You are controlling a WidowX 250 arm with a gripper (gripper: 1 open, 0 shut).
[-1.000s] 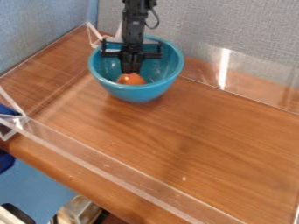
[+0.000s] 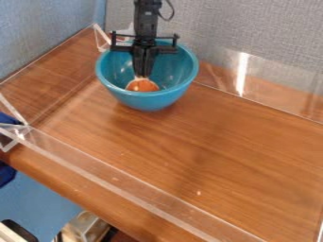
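Observation:
A teal bowl [image 2: 169, 88] stands toward the back of the wooden table. An orange round object [image 2: 142, 85] lies inside it. My black gripper [image 2: 144, 74] reaches down from the top into the bowl, its tips just above the orange object. It is shut, and nothing shows clearly between its fingers; whether it touches the object is hard to tell.
The wooden table [image 2: 214, 161] is clear in front and to the right, with transparent edging around it. Grey walls rise at the back and left. A dark blue item [image 2: 8, 121] sits at the left edge.
The gripper rose from lower in the bowl about a second ago and has shifted slightly since. The orange object stays in the bowl.

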